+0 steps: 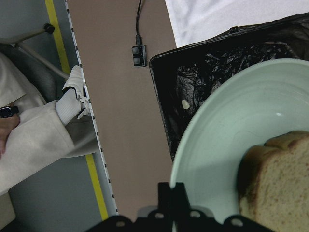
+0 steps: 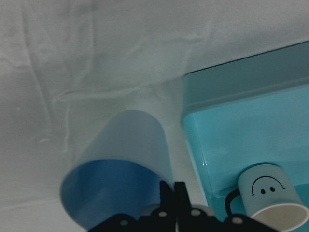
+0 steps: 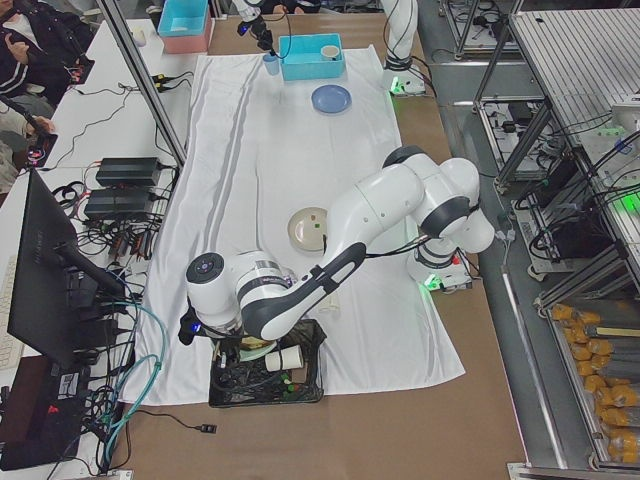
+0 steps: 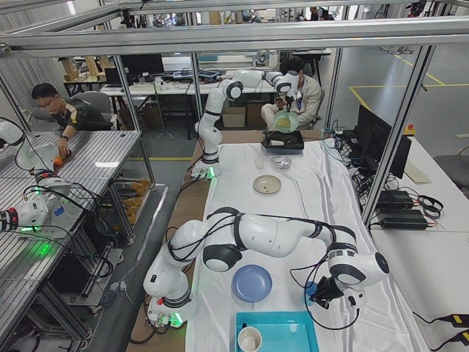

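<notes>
My left gripper is shut on the rim of a pale green plate (image 1: 217, 140) carrying a slice of bread (image 1: 275, 183), tilted over a black bin (image 1: 169, 77) lined with a black bag in the left wrist view. My right gripper is at the rim of a blue cup (image 2: 120, 145), its fingers close together; whether they grip the wall is hard to tell. The cup is beside a turquoise tray (image 2: 231, 125) holding a smiley mug (image 2: 268, 193).
A blue plate (image 4: 251, 283) and a beige plate (image 4: 267, 184) lie on the white cloth, whose middle is otherwise mostly clear. A seated person is close beyond the table edge by the bin.
</notes>
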